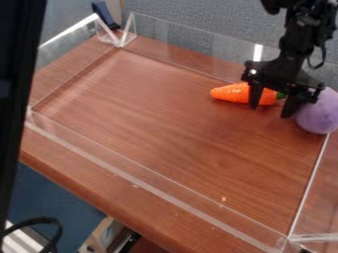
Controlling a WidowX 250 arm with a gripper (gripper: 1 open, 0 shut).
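Observation:
An orange carrot [232, 93] lies on the wooden surface at the upper right. A round purple object [321, 113] rests at the right edge, by the clear wall. My black gripper [271, 104] is low over the carrot's right part, between it and the purple object, partly hiding the carrot. Whether it is open or holds anything is hard to tell at this size.
Clear low walls [158, 188] border the wooden area, with a grey textured backdrop behind. Most of the wooden floor [145, 128] to the left and front is bare. A cable lies at the lower left, outside.

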